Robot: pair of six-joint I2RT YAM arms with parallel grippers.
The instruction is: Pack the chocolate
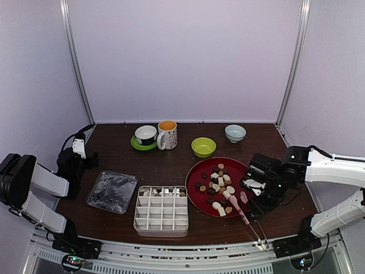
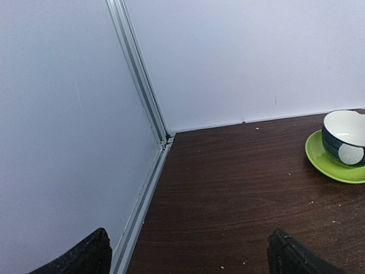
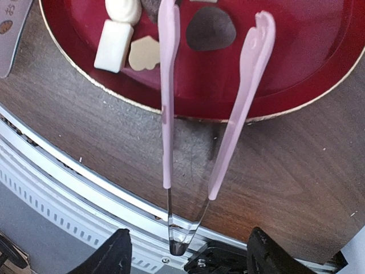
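Assorted white, tan and dark chocolates point(image 1: 219, 181) lie on a red round plate point(image 1: 199, 201). Left of it stands a white compartment box point(image 1: 161, 222), with some pieces in its back compartments. Pink-tipped tongs point(image 3: 231, 141) lie across the plate's front rim, their arms spread apart. My right gripper is open over the handle end of the tongs, a finger either side, not closed on them. My left gripper stands open at the far left, nothing between its fingers.
A clear lid point(image 1: 112, 192) lies left of the box. At the back are a bowl on a green saucer point(image 2: 322, 157), a mug point(image 1: 167, 137), a green bowl point(image 1: 203, 147) and a pale blue bowl point(image 1: 235, 133). The back-left table is clear.
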